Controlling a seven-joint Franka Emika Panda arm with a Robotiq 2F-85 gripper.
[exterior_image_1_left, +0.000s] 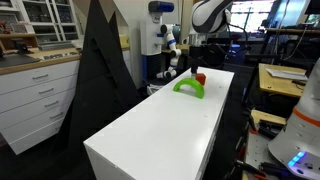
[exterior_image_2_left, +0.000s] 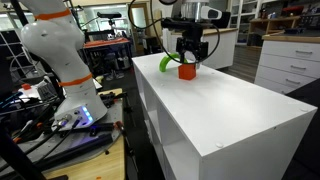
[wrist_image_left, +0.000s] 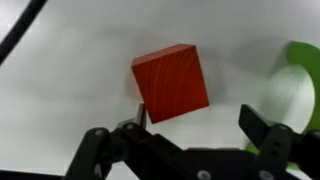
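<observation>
A red block (wrist_image_left: 172, 84) rests on the white table, seen from above in the wrist view. My gripper is open, its two black fingers spread wide with nothing held. The block lies just ahead of the fingers, closer to the left one. In exterior view 2 the gripper hangs close above the red block (exterior_image_2_left: 187, 72); whether they touch is not clear. Beside it stands a green arch (exterior_image_1_left: 188, 86), which shows partly at the right edge of the wrist view.
Most of the long white table (exterior_image_1_left: 150, 128) is bare. A black cable (wrist_image_left: 22, 28) crosses the upper left of the wrist view. Cabinets with drawers (exterior_image_2_left: 285, 68) stand behind the table.
</observation>
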